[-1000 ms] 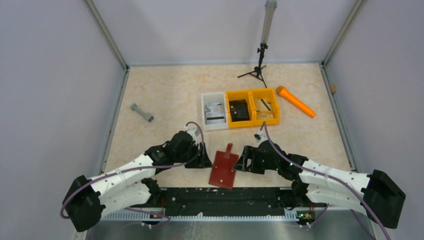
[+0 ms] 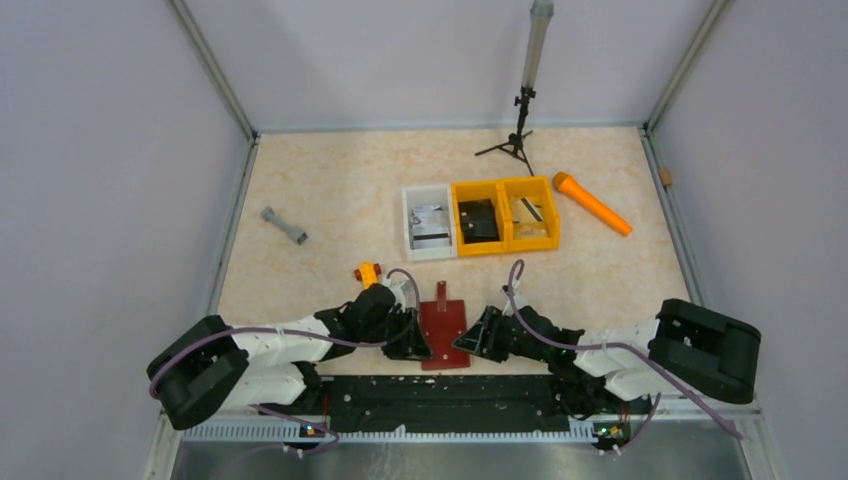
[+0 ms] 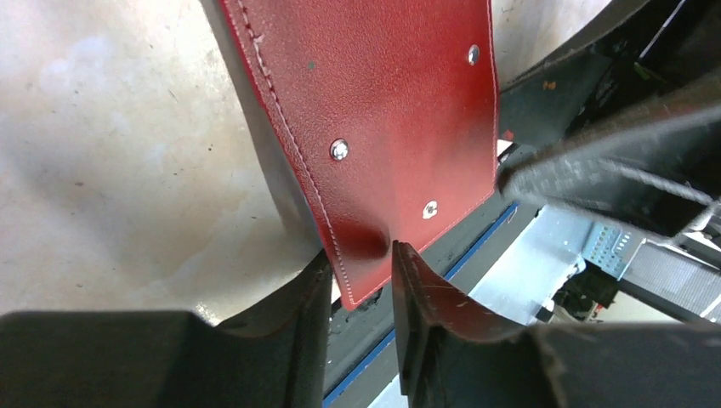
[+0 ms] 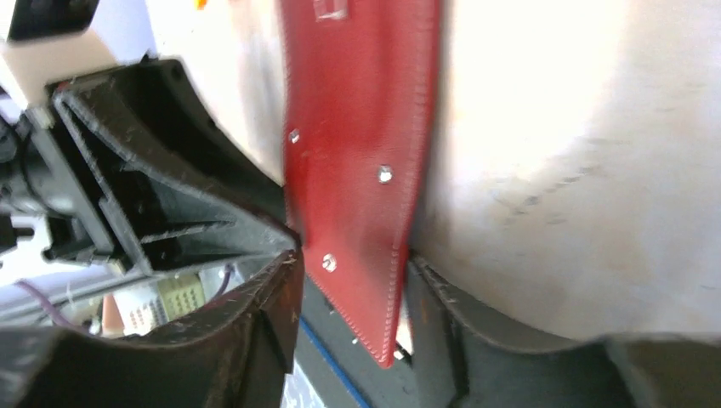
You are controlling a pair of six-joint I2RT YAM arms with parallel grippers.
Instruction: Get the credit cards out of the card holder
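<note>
A red leather card holder (image 2: 444,330) with rivets and a snap strap lies at the front edge of the table between both grippers. In the left wrist view my left gripper has its fingertips at the holder's (image 3: 383,110) lower corner, part open, the edge between or just beside them. In the right wrist view my right gripper is part open around the near end of the holder (image 4: 357,102). Whether either one grips it is unclear. No cards are visible on the holder.
White and yellow bins (image 2: 478,218) stand behind. An orange microphone (image 2: 592,204) lies back right, a grey tool (image 2: 284,225) at left, a small orange toy (image 2: 368,272) behind the left arm. A tripod (image 2: 517,140) stands at the back.
Both grippers have moved down and inward onto the card holder. The holder has straightened slightly, its strap end shifting left.
</note>
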